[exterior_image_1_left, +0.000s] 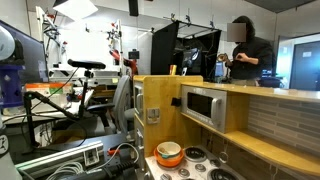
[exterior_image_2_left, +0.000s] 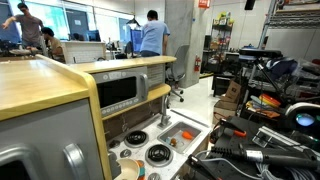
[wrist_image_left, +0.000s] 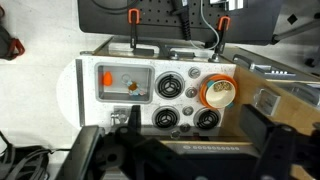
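Seen from above in the wrist view, my gripper has its two dark fingers far apart, with nothing between them. Below it lies a toy-kitchen counter (wrist_image_left: 88, 100). An orange bowl (wrist_image_left: 205, 98) with a cream bowl (wrist_image_left: 222, 94) inside sits at the right of the burners. The sink (wrist_image_left: 142, 65) at the left holds a small orange item (wrist_image_left: 107, 77) and a small brownish-yellow item (wrist_image_left: 133, 86). The bowls stand clear of my fingers.
Several burners (wrist_image_left: 170, 86) fill the middle of the counter, with a faucet (wrist_image_left: 121, 115) by the sink. A microwave (exterior_image_1_left: 203, 105) is set under a wooden shelf (exterior_image_1_left: 240, 96). Along one side runs a dark table edge (wrist_image_left: 90, 22) with cables. People stand in the background.
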